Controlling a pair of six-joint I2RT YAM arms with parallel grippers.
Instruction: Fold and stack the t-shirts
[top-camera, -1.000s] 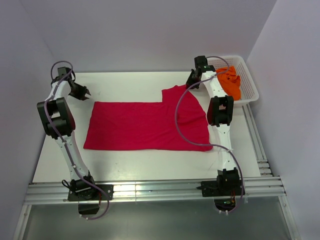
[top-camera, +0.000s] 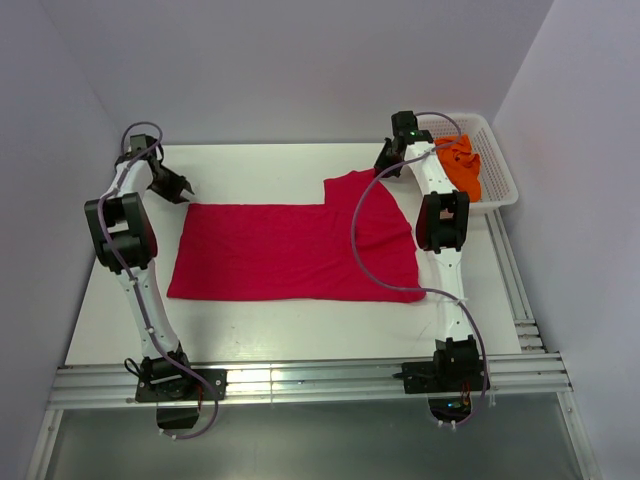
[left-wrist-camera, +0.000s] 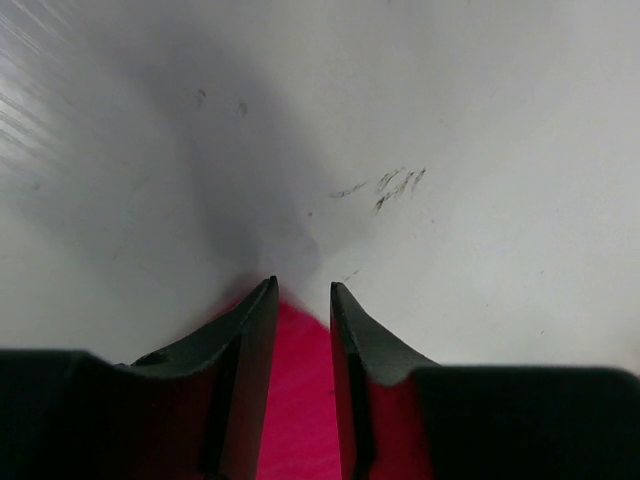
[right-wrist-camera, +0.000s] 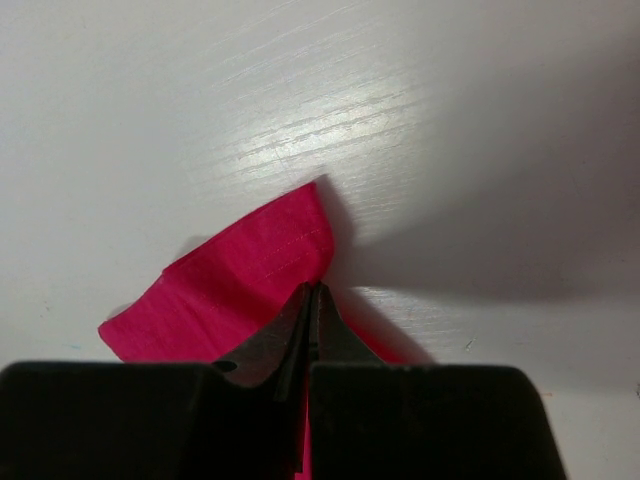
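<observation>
A red t-shirt lies spread across the table, its sleeve end at the back right. My left gripper hovers at the shirt's back left corner; in the left wrist view its fingertips stand a little apart, with red cloth beneath. My right gripper is shut at the sleeve corner, the red cloth right at its fingertips; whether it pinches the cloth is hard to tell.
A white basket holding orange cloth stands at the back right. Bare table runs along the front and back of the shirt.
My left gripper has moved rightward from the table's left side to the shirt's corner over the last second. The right arm shifted very slightly right; the shirt looks unchanged.
</observation>
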